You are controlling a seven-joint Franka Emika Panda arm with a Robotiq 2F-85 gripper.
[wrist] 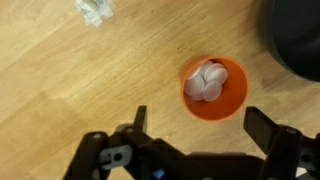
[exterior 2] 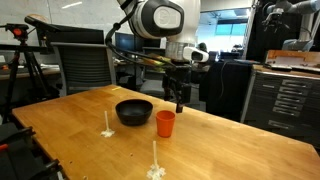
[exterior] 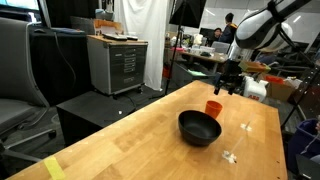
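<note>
In the wrist view, an orange cup (wrist: 188,92) stands upright with several pale, rounded pieces (wrist: 205,82) inside it. My gripper is open, its two dark fingers spread wide at the lower edge of the cup and nothing between them. Exterior view 1 has the same cup (exterior: 213,109) on the wooden table, with the gripper (exterior: 230,88) above and to its right, apart from it. Close beside the cup is a black bowl (exterior: 199,128); its inside is dark. The cup (exterior 2: 165,124) and bowl (exterior 2: 134,112) also appear in exterior view 2.
Small white pieces lie on the table, one in front of the cup (exterior 2: 155,166) and another left of the bowl (exterior 2: 107,128). The wooden table (exterior: 120,150) is bare over its long left part. Chairs and a drawer cabinet (exterior: 122,68) stand beyond it.
</note>
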